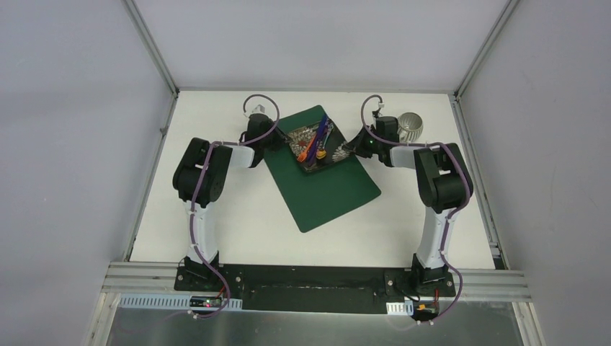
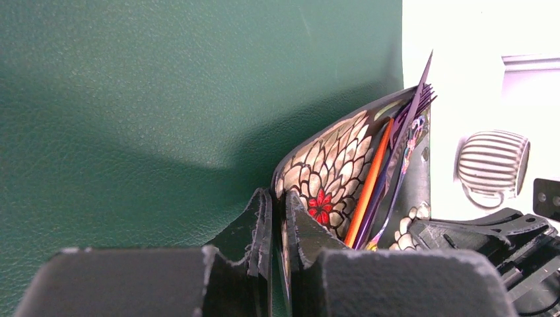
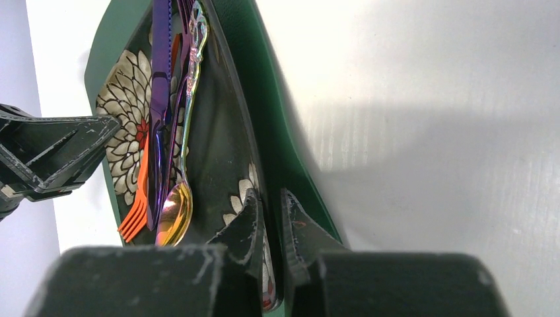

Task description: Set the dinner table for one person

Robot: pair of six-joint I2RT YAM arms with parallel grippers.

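Note:
A dark square plate with flower print (image 1: 311, 135) rests over a green placemat (image 1: 320, 202), carrying cutlery: an orange fork (image 3: 142, 185), a purple knife (image 3: 160, 86) and a shiny spoon (image 3: 177, 211), among other pieces. My left gripper is shut on one edge of the plate, my right gripper on the opposite edge. In the top view they grip at its left and right sides.
A striped, pale cup (image 1: 410, 124) stands at the back right, just beyond my right arm. White table (image 1: 194, 238) is clear along the front and left of the mat.

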